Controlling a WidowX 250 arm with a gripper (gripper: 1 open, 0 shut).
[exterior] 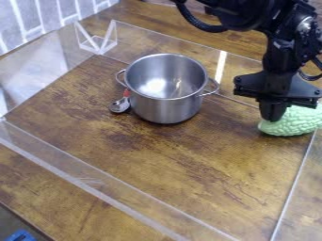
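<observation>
A pale green, bumpy object (292, 121), like a cloth or corn-shaped toy, lies at the right of the wooden work surface. My black gripper (270, 110) is down over its left end, fingertips at or on it; the fingers look close together, and whether any of it is between them is hard to see. A steel pot (167, 104) with two handles stands upper middle, left of the gripper. A spoon (120, 105) with a red part lies beside the pot's left side.
Clear plastic walls (75, 169) border the wooden work surface (138, 169). The front and left of the surface are clear. A white strip stands behind the pot at the back.
</observation>
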